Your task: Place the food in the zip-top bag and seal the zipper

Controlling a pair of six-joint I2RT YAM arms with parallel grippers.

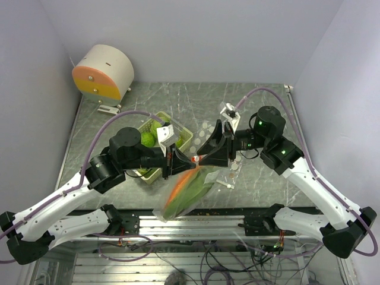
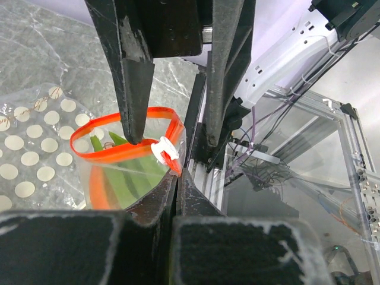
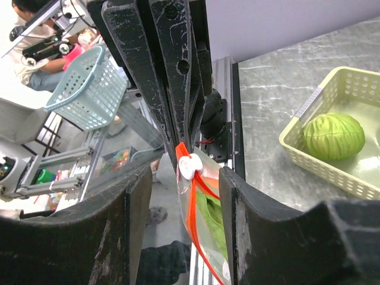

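Note:
A clear bag (image 1: 193, 191) with an orange zip band hangs below my grippers, green and orange food (image 1: 199, 193) inside it. In the left wrist view the orange band (image 2: 107, 155) forms an open loop, with a white slider (image 2: 165, 149) at its near corner. My left gripper is shut on that corner of the bag, just beside the slider. Around the slider (image 3: 190, 167) in the right wrist view, my right gripper stands open, its fingers apart on either side without touching it.
Behind my left gripper, a pale yellow basket (image 1: 185, 141) holds several round green vegetables (image 1: 148, 138). A clear sheet with white dots (image 2: 35, 142) lies on the table. At the back left stands a rounded bread box (image 1: 104, 71). The back right of the table is clear.

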